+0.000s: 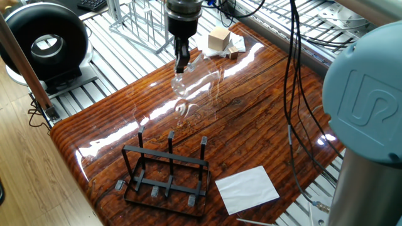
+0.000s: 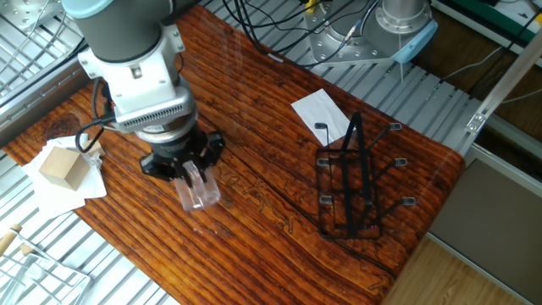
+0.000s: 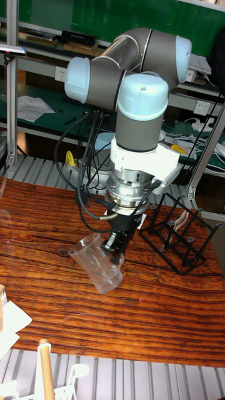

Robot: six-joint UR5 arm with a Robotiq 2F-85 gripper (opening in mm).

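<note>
A clear, see-through cup (image 3: 97, 265) hangs tilted above the wooden table, and my gripper (image 3: 114, 245) is shut on its side. From the opposite side, the cup (image 2: 200, 193) shows just below the gripper (image 2: 191, 168). In exterior view 1 the dark gripper (image 1: 181, 66) points down, and the cup is hard to make out against the glare. A black metal rack (image 1: 169, 183) with several upright prongs stands on the table, well apart from the cup.
A white sheet (image 1: 247, 190) lies flat beside the rack. At another edge of the table, a wooden block (image 2: 65, 168) rests on white paper (image 2: 95, 185). Bare tabletop (image 1: 251, 119) stretches between. Black cables (image 1: 293, 94) hang near the arm.
</note>
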